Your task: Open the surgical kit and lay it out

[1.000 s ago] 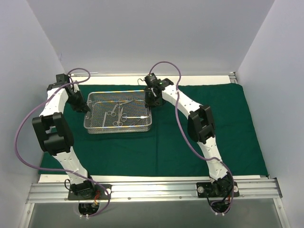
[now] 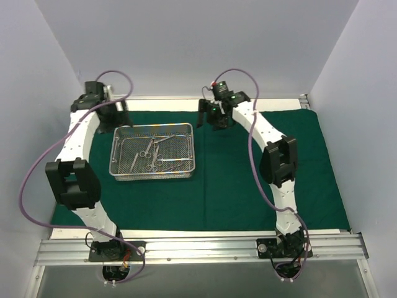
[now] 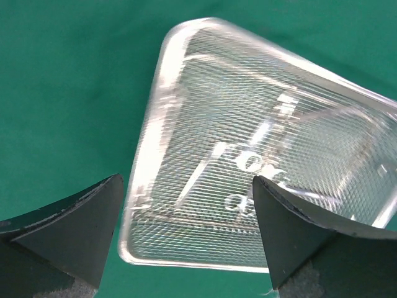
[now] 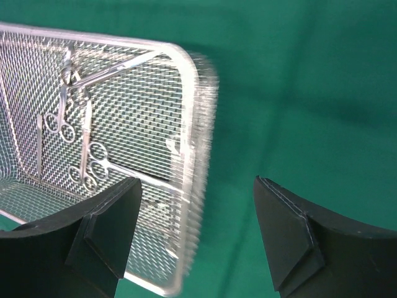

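Observation:
A wire mesh tray (image 2: 153,128) rests on the green cloth at left centre, holding several metal instruments. Scissors-like tools with ring handles (image 4: 98,169) and slim straight ones (image 3: 193,180) lie inside on the mesh. My left gripper (image 2: 118,124) is open near the tray's upper left corner; in the left wrist view, blurred, the tray sits below its parted fingers (image 3: 77,230). Off the tray's upper right corner, my right gripper (image 2: 206,124) stands open too. Nothing is between its fingers, and the tray's end wall (image 4: 191,124) shows past them.
Green cloth (image 2: 248,192) covers the table, with a wide bare stretch to the right and in front of the tray. Grey walls (image 2: 31,112) close in the left, back and right. Purple cables (image 2: 251,152) arch over both arms.
The tray was lifted slightly about a second ago and now lies flat on the cloth. Both grippers have let go of its ends. The left has moved up and right, the right up and right.

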